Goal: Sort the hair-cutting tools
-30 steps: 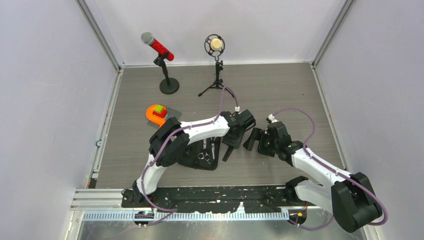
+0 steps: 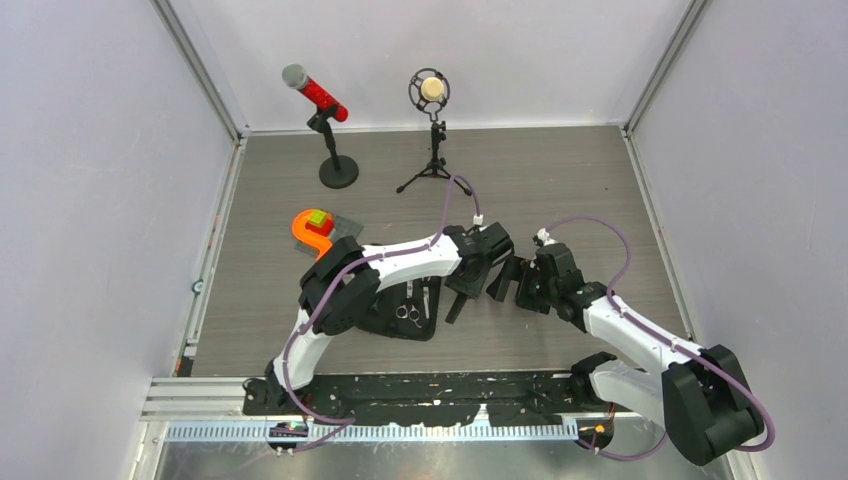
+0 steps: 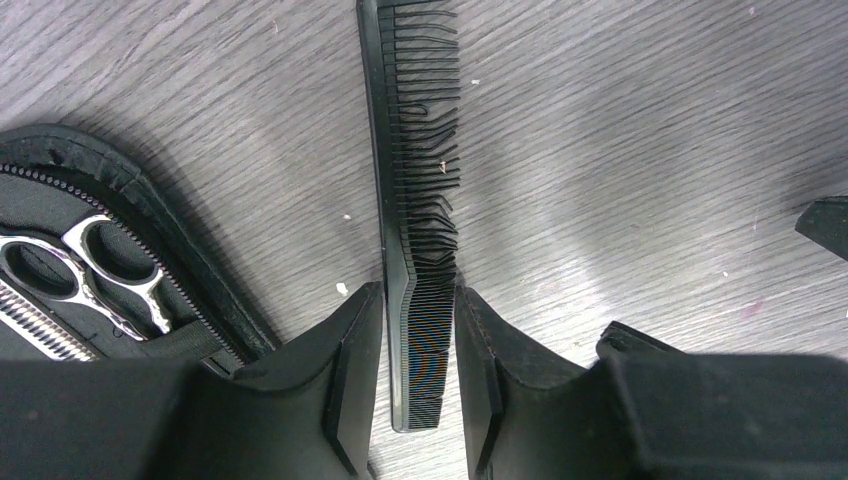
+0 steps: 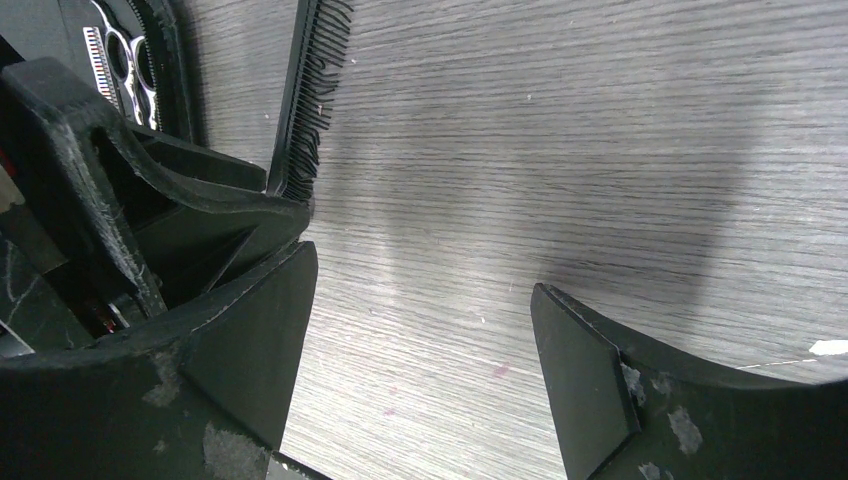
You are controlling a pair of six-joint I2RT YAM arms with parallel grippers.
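Observation:
A black comb (image 3: 392,200) lies flat on the table in the left wrist view, its fine-toothed end between the fingertips of my left gripper. Those fingers are open, one finger on either side of the comb. The same comb (image 2: 456,308) pokes out from under the left arm in the top view. To its left lies the open black tool case (image 2: 374,322) with scissors (image 2: 410,313) and other slim tools, partly covered by that arm. My right gripper stands open to the right of the comb, only bare table between its fingers.
The two grippers are close together at mid-table. An orange toy piece (image 2: 312,230) on a grey plate sits left of the case. Behind stand a red microphone (image 2: 322,97) and a tripod microphone (image 2: 433,90). Free table lies at the right rear.
My left gripper has shifted very slightly to the right over the comb. The right arm and the case look unchanged.

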